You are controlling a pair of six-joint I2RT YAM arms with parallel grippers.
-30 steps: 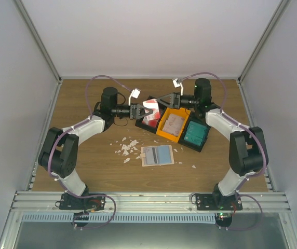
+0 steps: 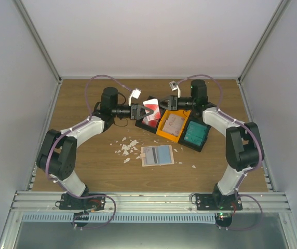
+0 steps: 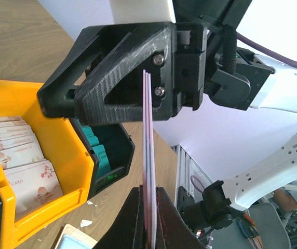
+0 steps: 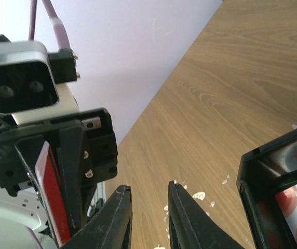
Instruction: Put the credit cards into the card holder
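Note:
A thin stack of red-and-white cards [image 2: 152, 110] stands out from my left gripper, which is shut on it. In the left wrist view the cards [image 3: 147, 135] are edge-on, with more than one layer showing. My right gripper [image 2: 165, 102] is just beyond them; in its own wrist view its fingers [image 4: 118, 210] are a little apart, with bare table between them and nothing held. The left gripper with the cards' red face [image 4: 55, 202] appears at that view's left. A flat open case [image 2: 157, 155], grey and blue inside, lies on the table in front.
Three boxes adjoin behind the case: a black one [image 4: 247, 171] with red-and-white cards, an orange one [image 3: 83, 171] with pale cards, a black one [image 3: 125, 142] with teal contents. White scraps [image 2: 129, 146] lie left of the case. The table's left side is clear.
My right gripper has shifted slightly left and toward the front. The cards in the left gripper show red on a different part of their face. The case and boxes have not moved.

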